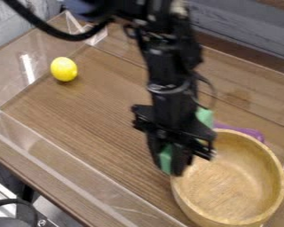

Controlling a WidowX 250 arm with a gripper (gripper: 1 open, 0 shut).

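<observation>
My black gripper (173, 133) is shut on a green object (167, 156), mostly hidden behind its fingers and blurred. It hangs at the left rim of a large tan bowl (227, 191) at the lower right. More green (204, 116) shows behind the gripper; I cannot tell if it is the same object.
A purple item (245, 132) lies behind the bowl, partly hidden. A yellow object (64, 69) stands at the upper left. The wooden surface (79, 133) is otherwise clear on the left. Cables lie at the lower left edge.
</observation>
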